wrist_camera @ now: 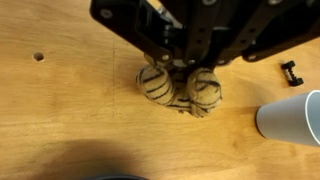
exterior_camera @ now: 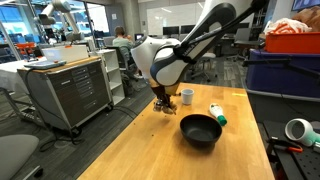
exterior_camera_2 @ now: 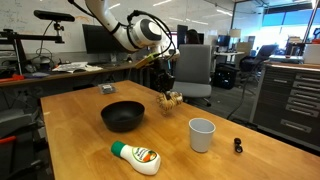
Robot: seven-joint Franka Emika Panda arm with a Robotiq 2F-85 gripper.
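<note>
A tan plush toy with dark stripes (exterior_camera_2: 172,99) is held by my gripper (exterior_camera_2: 165,93), toward the table's far side in exterior view 2. From the wrist, two rounded striped parts of the plush toy (wrist_camera: 206,91) bulge out below the gripper, which is shut on it. The dark gripper body covers the rest of the toy there. In exterior view 1 the plush toy (exterior_camera: 166,105) hangs under the arm, left of the black bowl. Whether its underside touches the wood is hard to tell.
A black bowl (exterior_camera: 201,130) stands near the toy. The white mug (exterior_camera_2: 201,134) is upright, and a white bottle with a green cap (exterior_camera_2: 136,157) lies on its side. A small black object (exterior_camera_2: 238,146) lies beyond the mug. The table's left part (exterior_camera: 125,150) is clear.
</note>
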